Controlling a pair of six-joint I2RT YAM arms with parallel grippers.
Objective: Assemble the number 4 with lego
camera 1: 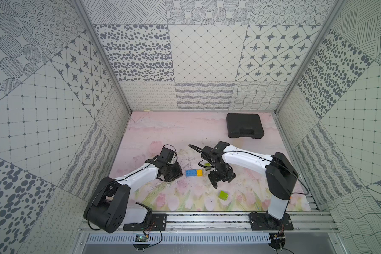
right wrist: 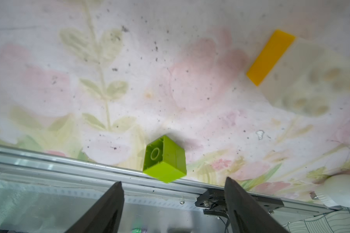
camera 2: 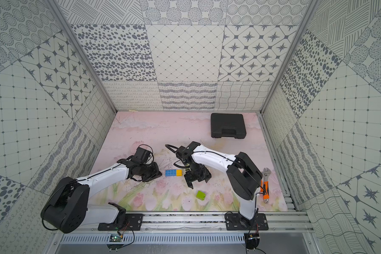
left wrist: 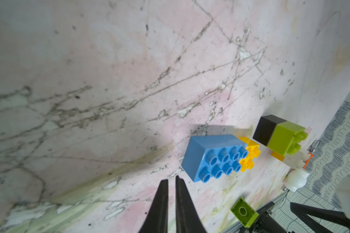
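Note:
A blue brick [left wrist: 200, 155] with a yellow brick [left wrist: 248, 155] beside it lies mid-table. Right of these in the left wrist view stands a green brick on a black one [left wrist: 282, 136]. A lone green brick [right wrist: 165, 159] lies near the front edge. A white brick with a yellow side [right wrist: 299, 73] lies in the right wrist view. My right gripper is open and empty above the table, behind the lone green brick. My left gripper is left of the blue brick; its dark fingers look close together, with nothing visible between them, and their exact state is unclear.
A black case [camera 1: 244, 125] lies at the back right. An orange wrench [camera 2: 265, 190] is by the right edge. The back left of the table is clear. The metal rail [camera 2: 173, 214] runs along the front.

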